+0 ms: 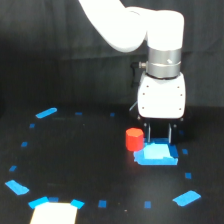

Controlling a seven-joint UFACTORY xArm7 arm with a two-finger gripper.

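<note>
My white arm hangs from the top, its gripper (159, 133) low over a small blue square tray (170, 161) with a pale cyan bottom. The dark fingers reach down to the tray's back part; whether anything is between them I cannot tell. A red hexagonal block (134, 139) stands just left of the tray, close to it.
The dark tabletop (90, 160) is largely clear, marked with blue squares and tape strips. A pale cream object (54, 213) lies at the bottom left edge of the view.
</note>
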